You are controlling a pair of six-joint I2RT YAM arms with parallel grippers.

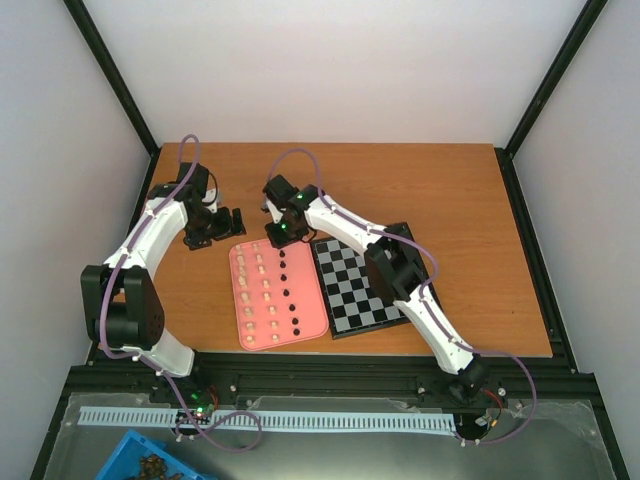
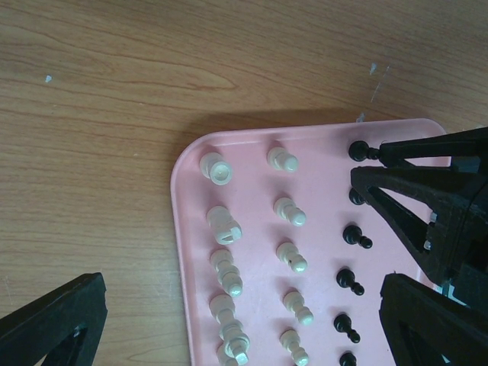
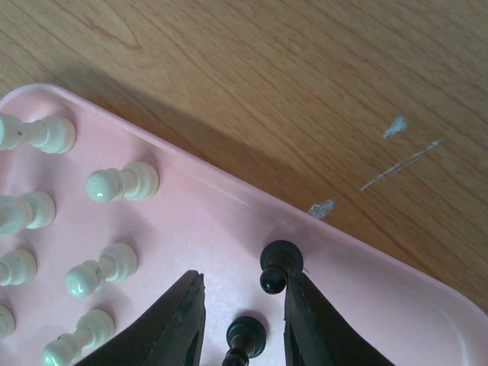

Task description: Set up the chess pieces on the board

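The pink tray (image 1: 278,325) holds white pieces and a column of black pieces. My right gripper is over the tray's back end, fingers apart, with a black pawn (image 3: 281,259) by one fingertip and another (image 3: 245,335) just below the gap; whether it touches is unclear. My left gripper stands open at the left of the tray, seen from above it with nothing between its fingers. The checkered board (image 1: 355,320) lies right of the tray, partly hidden by my right arm.
Bare wooden table (image 1: 480,220) surrounds the back and right. A blue bin (image 1: 120,465) sits off the front left, below the table edge.
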